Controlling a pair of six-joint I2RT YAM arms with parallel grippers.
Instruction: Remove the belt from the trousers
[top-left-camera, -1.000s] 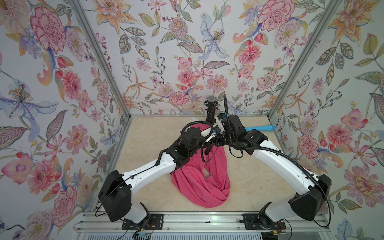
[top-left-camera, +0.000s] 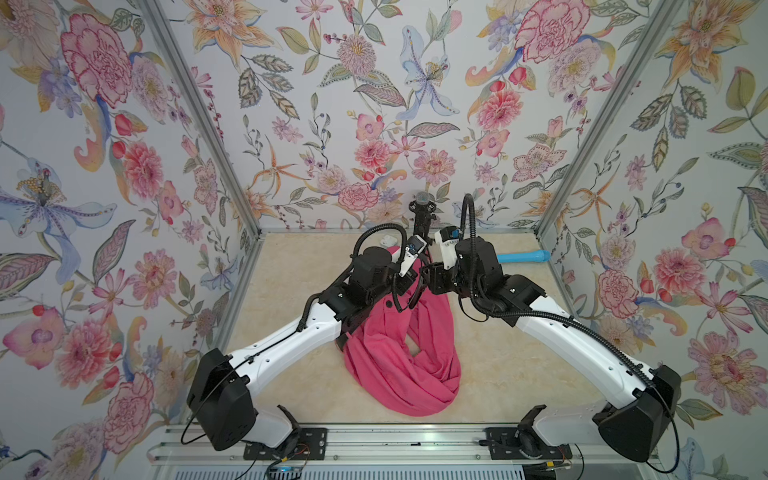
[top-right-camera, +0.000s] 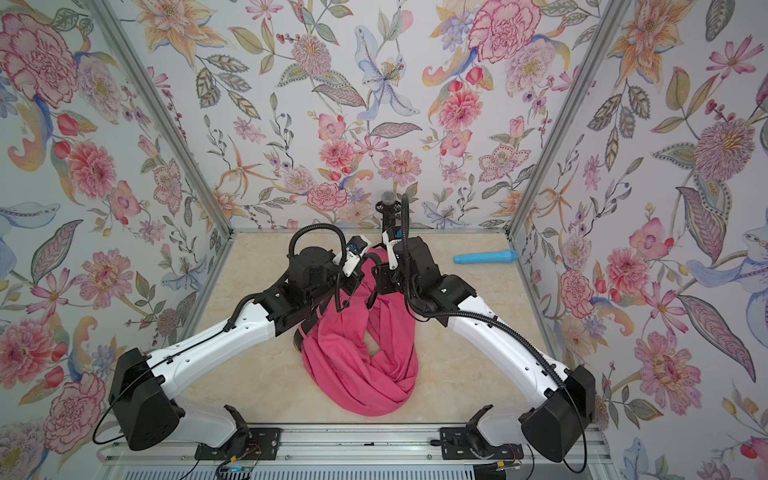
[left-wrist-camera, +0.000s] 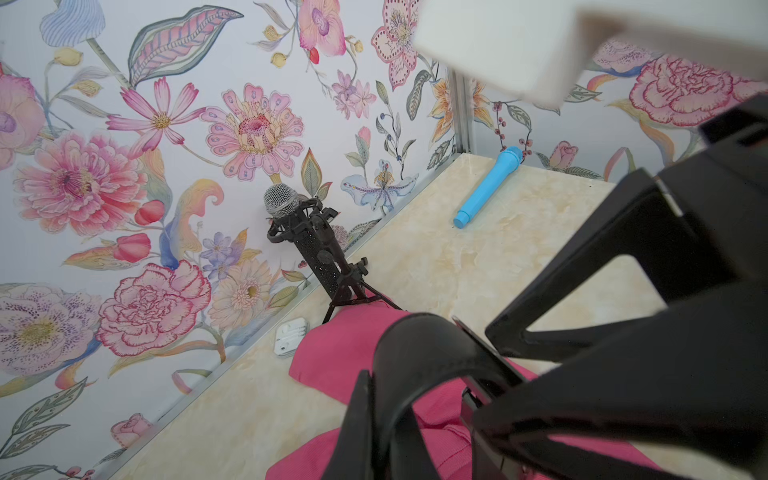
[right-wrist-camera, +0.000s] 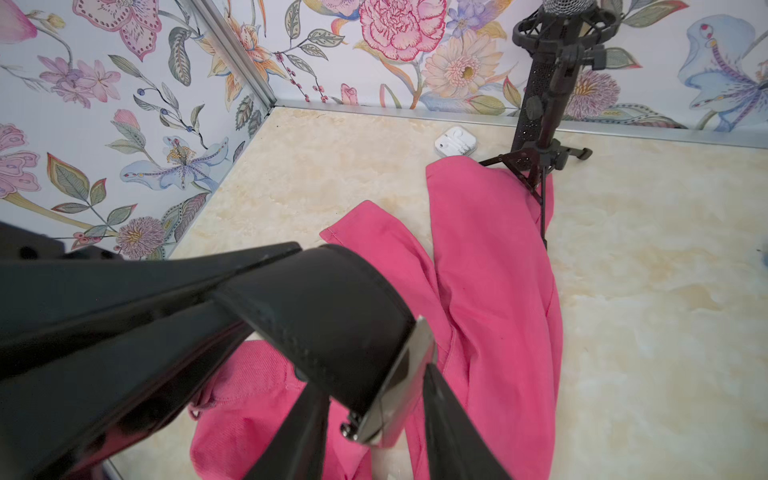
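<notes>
The pink trousers (top-left-camera: 404, 384) lie on the table beneath both arms. In the left wrist view the black belt (left-wrist-camera: 432, 340) arches up from my left gripper, which is shut on it. Its flat metal end (right-wrist-camera: 400, 388) hangs over the trousers in the right wrist view, between the parted fingers of my right gripper. Whether those fingers touch the belt is unclear. How much belt is still in the loops is hidden under the arms.
A black microphone on a small tripod (right-wrist-camera: 544, 112) stands behind the leg ends, touching or close to the cloth. Beside it lies a white earphone case (right-wrist-camera: 456, 141). A blue microphone (top-right-camera: 485, 257) lies at the back right. Both table sides are clear.
My right gripper has moved a little to the right over the last second and is beside the left one, parted around the belt's end. The left arm has shifted slightly left; the trousers barely moved.
</notes>
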